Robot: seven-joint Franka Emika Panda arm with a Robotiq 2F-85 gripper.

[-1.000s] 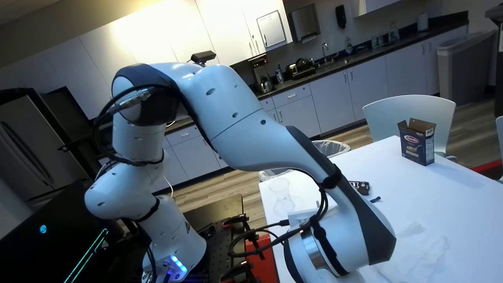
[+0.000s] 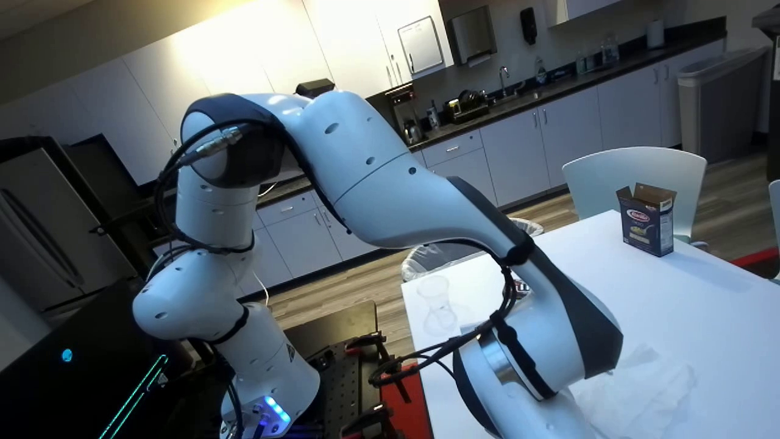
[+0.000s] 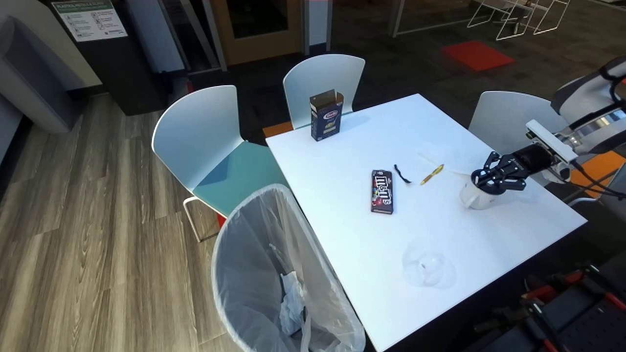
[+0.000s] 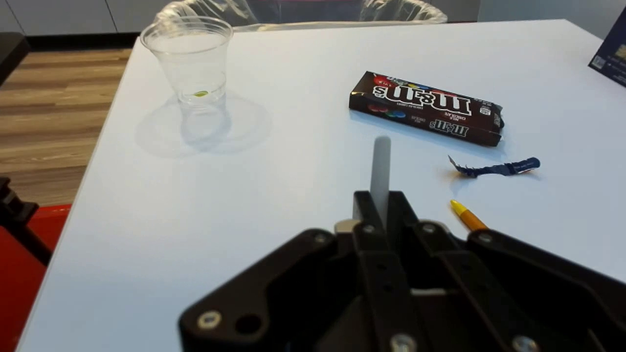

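Over a white mug (image 3: pixel 478 197) on the table, my gripper (image 3: pixel 480 177) is low, its fingers toward the table's middle. In the wrist view the gripper is shut on a thin pale grey stick (image 4: pixel 381 161), whose rounded end projects beyond the fingertips. A pale strip beside the fingers in the second exterior view looks like the same stick. The mug is mostly hidden behind the fingers in the wrist view. Whether the gripper touches the mug, I cannot tell. The first exterior view leaves the gripper out of sight.
An M&M's box (image 4: pixel 428 108), a dark torn strip (image 4: pixel 499 169) and an orange pen (image 4: pixel 467 216) lie mid-table. A clear cup (image 4: pixel 193 64) stands near one edge, a blue pasta box (image 3: pixel 326 117) at a far corner. A lined bin (image 3: pixel 234 275) adjoins the table.
In the first exterior view the forearm and wrist have shifted slightly right and now cover most of the M&M's box. The boxes and cup have stayed put.
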